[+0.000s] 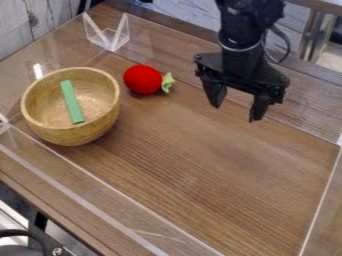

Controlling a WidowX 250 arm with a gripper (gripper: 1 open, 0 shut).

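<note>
The black gripper (pixel 241 98) hangs over the upper right of the wooden table, open, its two fingers pointing down and apart. Left of it lie a red round object (pixel 142 78) and, against that, a small green piece (pixel 166 81). A wooden bowl (pixel 94 125) at the left holds a green bar (pixel 71 102). Nothing shows between the gripper's fingers.
A clear plastic or wire object (pixel 107 32) stands at the back left. Dark cables and hardware (pixel 34 242) sit at the bottom-left corner. The table's middle and front right (pixel 214 190) are bare.
</note>
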